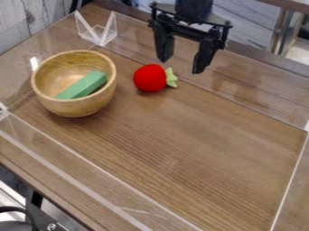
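Note:
My black gripper (189, 41) hangs over the upper middle of the table, its two fingers spread apart with nothing visible between them. Below and left of it lies a red round object with green leaves (151, 78), resembling a strawberry or radish. At the left, a tan bowl (75, 106) holds an elongated green object (83, 83).
A wooden table (205, 158) fills the view, mostly clear at the middle, front and right. A small clear V-shaped object (94, 25) is at the back left. Dark cables lie at the lower-left edge.

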